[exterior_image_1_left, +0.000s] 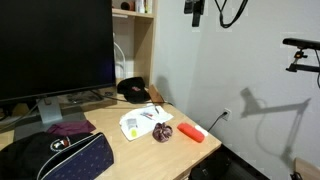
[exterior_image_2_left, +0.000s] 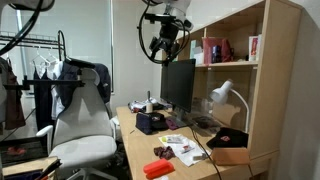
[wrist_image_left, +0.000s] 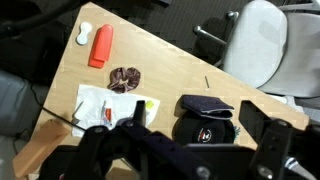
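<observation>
High above the desk, my gripper looks open in the wrist view, its black fingers (wrist_image_left: 132, 128) set wide apart with nothing held. In exterior view 1 its lower end (exterior_image_1_left: 195, 12) hangs at the top edge. Far below on the desk lie a red box (exterior_image_1_left: 191, 132), a dark scrunchie (exterior_image_1_left: 162, 132) and a white sheet (exterior_image_1_left: 142, 122) with small items on it. A navy pouch (exterior_image_1_left: 80, 160) rests against a black bag (exterior_image_1_left: 30, 155) at the near left. Beside the red box sits a small white item (wrist_image_left: 83, 33).
A large monitor (exterior_image_1_left: 55, 50) stands at the desk's back, with a maroon cloth (exterior_image_1_left: 70, 127) near its base. Behind are a white lamp (exterior_image_2_left: 228, 95), a black cap (exterior_image_1_left: 131, 88) and a wooden shelf (exterior_image_2_left: 262, 90). A grey chair (exterior_image_2_left: 85, 140) is alongside. Bare wood (wrist_image_left: 165, 70) shows mid-desk.
</observation>
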